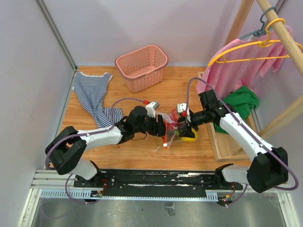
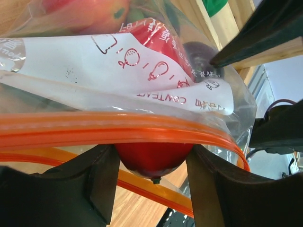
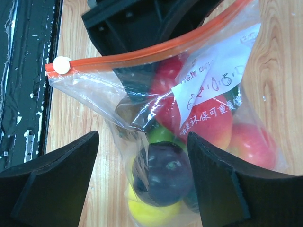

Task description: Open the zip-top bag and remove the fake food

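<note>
The zip top bag of fake food lies on the table between both grippers, its orange zip edge (image 2: pixel 61 127) open in the left wrist view. My left gripper is at the opening, fingers around a red fake fruit (image 2: pixel 154 156); whether it grips is unclear. My right gripper is part open over the bag, above a dark round fruit (image 3: pixel 161 172) and a yellow one (image 3: pixel 149 213). Other red and green pieces show through the plastic.
A pink basket (image 1: pixel 141 71) stands behind. Striped cloth (image 1: pixel 90 92) lies left. A wooden rack (image 1: pixel 213 137) with hangers and green cloth (image 1: pixel 244 101) stands right.
</note>
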